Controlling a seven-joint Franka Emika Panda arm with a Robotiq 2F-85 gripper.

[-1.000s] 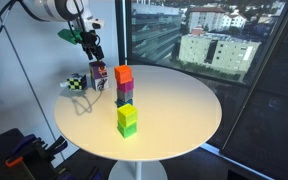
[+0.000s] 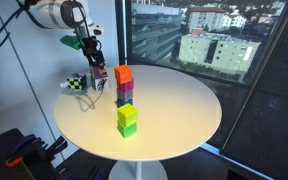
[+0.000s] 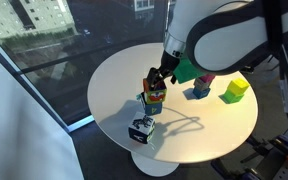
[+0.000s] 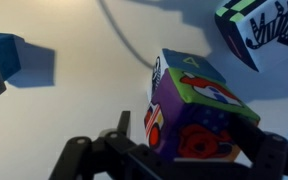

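Observation:
My gripper stands open above a colorful patterned block point(image 4: 206, 95), its dark fingers to either side in the wrist view. The block has purple, red and green printed faces and appears to sit on another block. In exterior view 1 this patterned stack point(image 2: 98, 78) is at the table's left back, just below the gripper. In exterior view 2 the gripper point(image 3: 155, 80) hangs over the same stack point(image 3: 155, 98). Whether the fingers touch the block cannot be told.
A checkered block point(image 2: 77, 82) lies left of the patterned stack. To its right rises a taller stack with an orange top point(image 2: 123, 74). A yellow block on a green one point(image 2: 128, 121) stands nearer the front. The right side of the round table point(image 2: 189, 105) is clear.
The gripper has come down toward the patterned stack over the last second. The blocks show no visible movement.

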